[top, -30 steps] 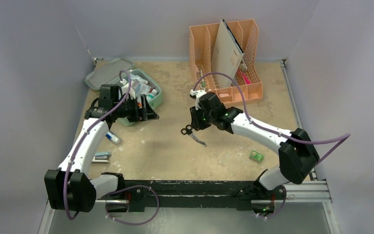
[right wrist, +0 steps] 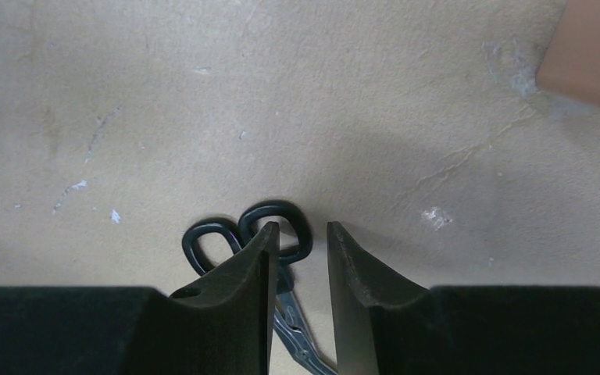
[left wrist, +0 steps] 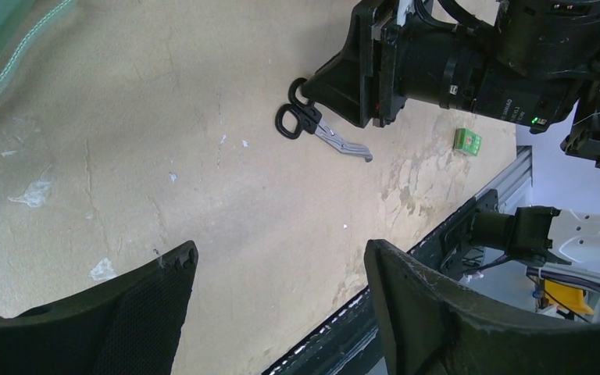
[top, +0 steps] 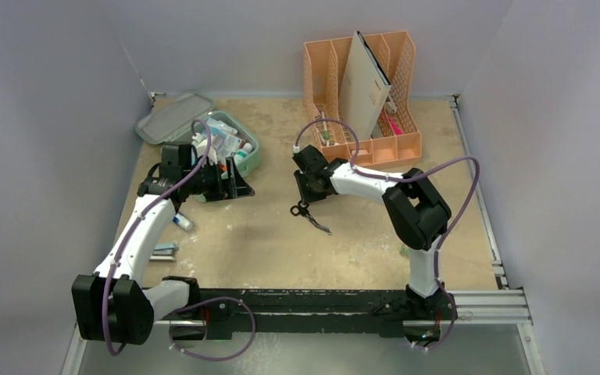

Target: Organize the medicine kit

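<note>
Black-handled scissors (top: 310,219) lie on the table near its middle, handles toward the back. In the right wrist view, my right gripper stands partly open over the scissors' handle loops (right wrist: 306,234), its left finger overlapping one loop, with nothing clasped. Whether the fingers touch the scissors I cannot tell. My left gripper (top: 238,178) is open and empty in front of the medicine kit (top: 250,160), a green case holding packets and bottles. In the left wrist view, its fingers stand wide apart over bare table. The kit's grey lid (top: 173,117) is folded back.
An orange organizer (top: 397,148) with a white folder (top: 362,86) stands at the back right. A small bottle (top: 183,222) and flat packs (top: 164,251) lie at the left. A green box (left wrist: 467,141) sits at the right. The front middle is clear.
My right gripper has moved left to the scissors' handles, its arm swinging in and now mostly covering the green box. The left arm has barely moved. The scissors lie where they were.
</note>
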